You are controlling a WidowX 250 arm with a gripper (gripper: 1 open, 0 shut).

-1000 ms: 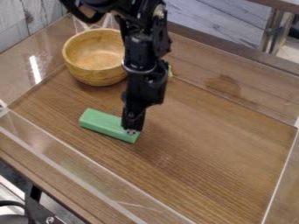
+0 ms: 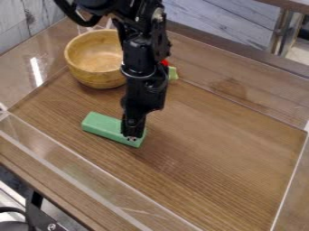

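Note:
My black gripper [image 2: 135, 133] points down at the right end of a green block [image 2: 107, 126] lying on the wooden table. Its fingertips are at the block's edge and look close together; whether they touch the block I cannot tell.
A yellow-tan bowl [image 2: 90, 65] sits at the back left. A small pale green and red item is partly hidden behind the arm. The table's right and front [image 2: 218, 162] are clear. A white raised edge borders the right side.
The arm has shifted slightly over the last second, now a little further left. The green block looks unmoved.

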